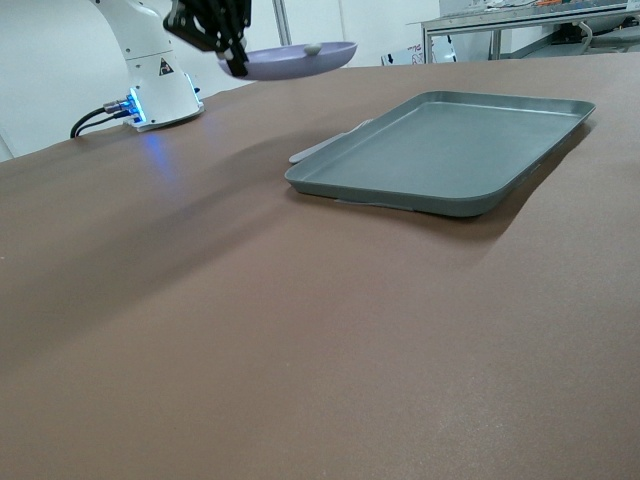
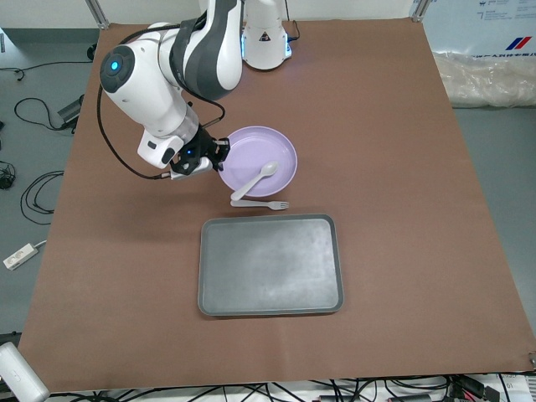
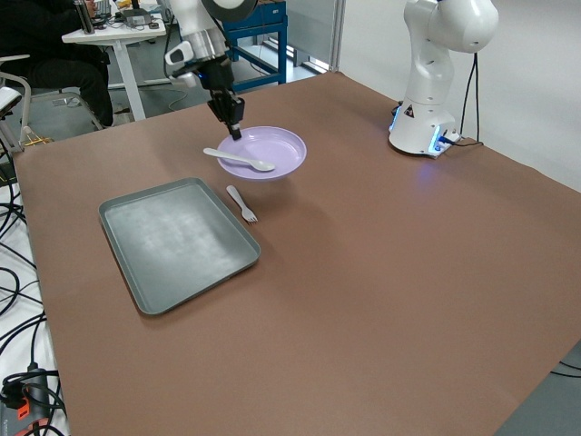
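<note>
A lavender plate (image 2: 257, 151) with a white spoon (image 3: 239, 158) across it is at my gripper (image 3: 233, 127), whose black fingertips are at the plate's left side in the left view and at its edge in the top view (image 1: 238, 62). Whether they grip it is hard to tell; the plate appears raised in the top view. A white fork (image 2: 259, 203) lies on the table below the plate. A grey rectangular tray (image 2: 270, 265) lies empty nearer the front.
The brown table (image 2: 402, 251) is clear on both sides and in front of the tray. A white robot base (image 3: 420, 123) stands at the back. Cables lie off the table's edges.
</note>
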